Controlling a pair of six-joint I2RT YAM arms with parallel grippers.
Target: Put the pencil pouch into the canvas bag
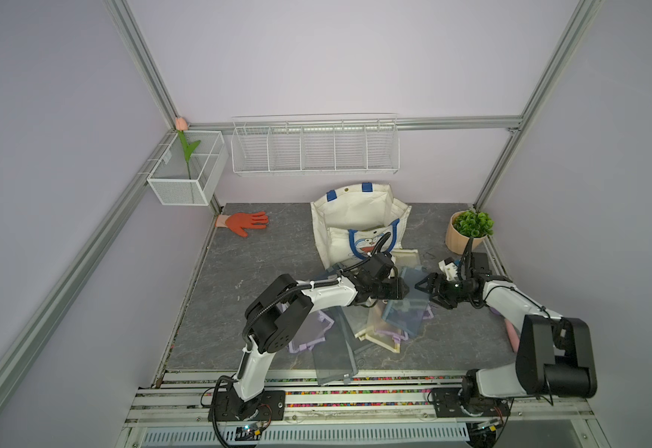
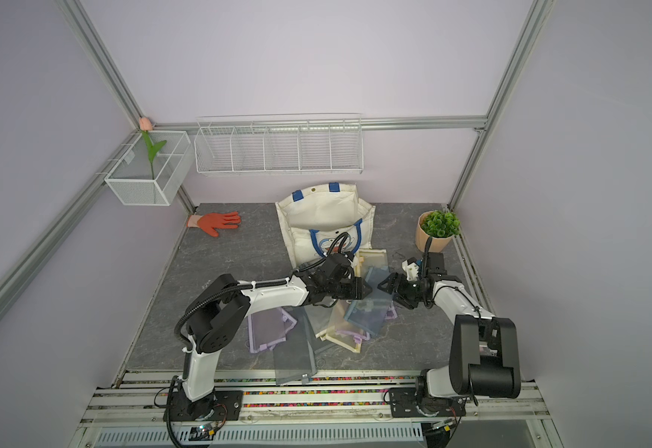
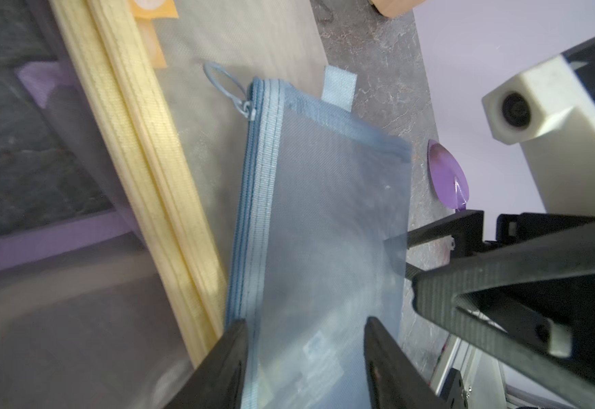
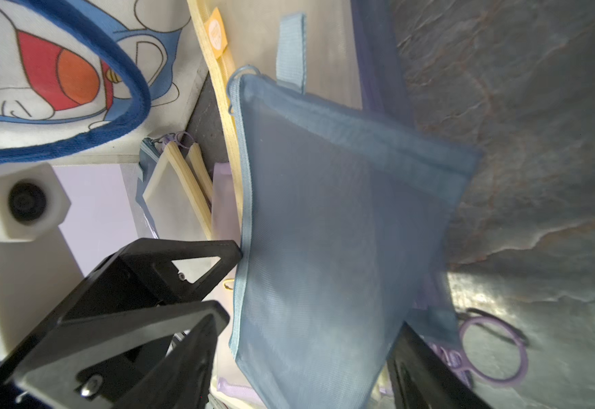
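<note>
The canvas bag [image 1: 341, 224] stands open at the back centre, blue handle hanging down its front. Several mesh pouches lie loosely piled before it. A blue pouch [image 3: 318, 225] with a zipper lies on top, right of centre. My left gripper [image 1: 393, 287] is low over that pouch's left side; its fingertips stand apart at the zipper edge and over the mesh in the left wrist view. My right gripper [image 2: 397, 287] is at the pouch's right side, fingers apart over the mesh in the right wrist view.
A potted plant [image 1: 473, 224] stands at the back right, an orange glove [image 1: 244, 222] at the back left. Wire baskets [image 1: 314, 145] hang on the walls. A purple pouch's zipper-pull loop lies near the blue pouch. The table's left part is clear except for the orange glove.
</note>
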